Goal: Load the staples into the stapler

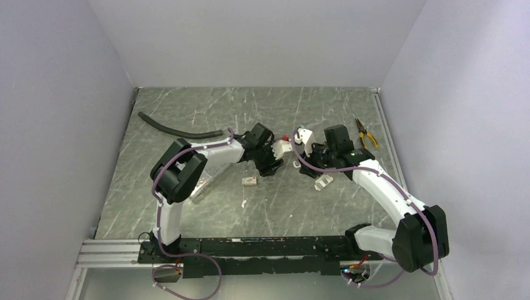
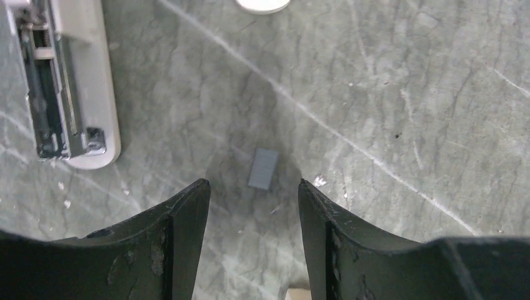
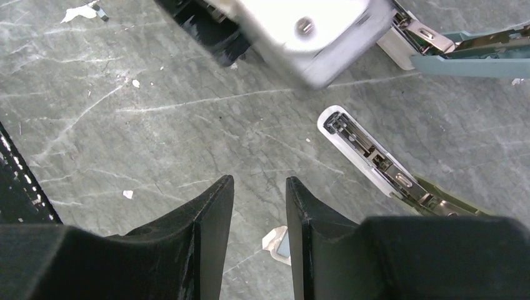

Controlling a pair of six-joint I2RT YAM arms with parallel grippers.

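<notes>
In the left wrist view a small grey staple strip point(image 2: 263, 169) lies on the table between the two fingertips of my open left gripper, apparently not touched by them. The open stapler point(image 2: 94, 81) lies at the upper left of that view. In the right wrist view an open stapler with a white end and olive body point(image 3: 353, 140) and a light blue open stapler point(image 3: 462, 65) lie on the table. My right gripper is part open above the table, with nothing visible between its fingertips.
In the top view a small box point(image 1: 249, 181) lies below the left gripper, a clear case point(image 1: 203, 184) and dark tube point(image 1: 169, 130) at the left, pliers point(image 1: 365, 134) at the right. The front middle table is mostly clear.
</notes>
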